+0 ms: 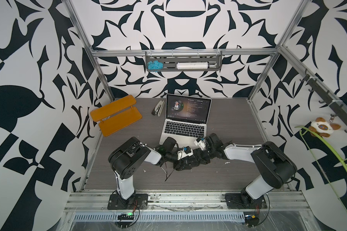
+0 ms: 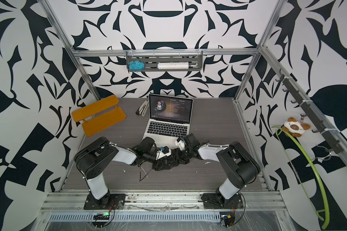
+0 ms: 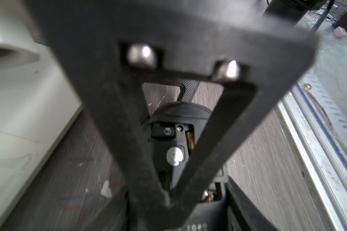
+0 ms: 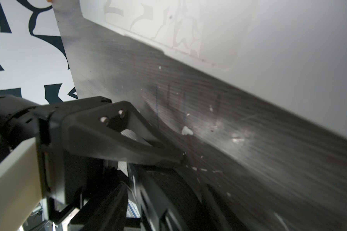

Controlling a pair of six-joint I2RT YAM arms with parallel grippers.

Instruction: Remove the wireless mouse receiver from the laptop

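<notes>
The laptop [image 1: 179, 139] stands open at the middle of the table, screen lit. In front of it, my left gripper [image 1: 184, 163] is shut on a black mouse. In the left wrist view the mouse [image 3: 175, 155] has its underside showing, with an open compartment and a battery with a brass-coloured end. My right gripper [image 1: 199, 156] is open and reaches in from the right, one of its triangular fingers [image 3: 104, 96] crossing in front of the mouse. Seen from the right wrist, the mouse [image 4: 169, 184] sits close below the left gripper's finger [image 4: 100, 142]. I cannot make out the receiver.
A stapler [image 1: 158, 108] lies left of the laptop, and an orange stand [image 1: 119, 122] sits further left. The laptop's front edge [image 4: 219, 71] is close to both grippers. Table room is free at the right.
</notes>
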